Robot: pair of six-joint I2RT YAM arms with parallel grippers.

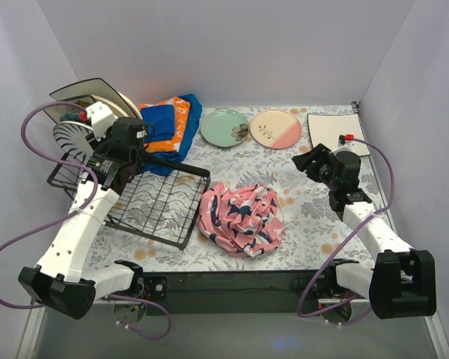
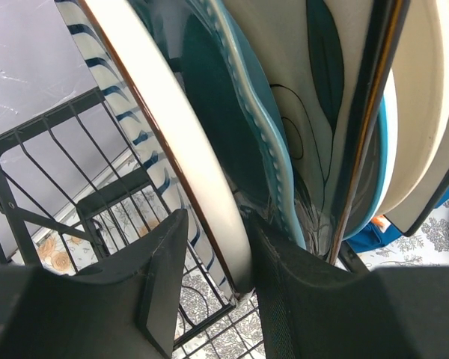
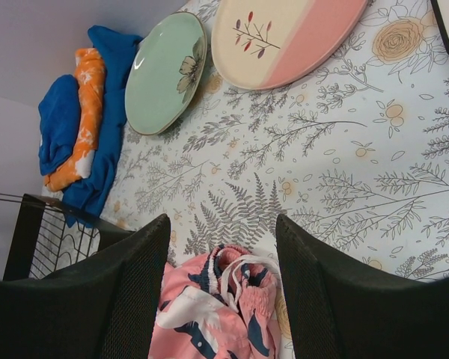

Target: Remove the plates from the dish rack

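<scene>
Plates stand packed upright at the back left of the dish rack [image 1: 187, 222]. In the left wrist view, the fingertips of my left gripper are at the lower rim of a striped plate [image 2: 172, 134], one on either side; whether they press on it is unclear. Teal and cream plates stand behind it. A green plate [image 1: 221, 127] and a pink-cream plate [image 1: 275, 129] lie flat at the back of the table. My right gripper is open and empty over the table's right side.
A crumpled pink cloth [image 1: 239, 221] lies front centre. Blue and orange cloths [image 1: 161, 123] sit behind the rack. A white rectangular plate with a dark rim lies back right. Table space around the right gripper is clear.
</scene>
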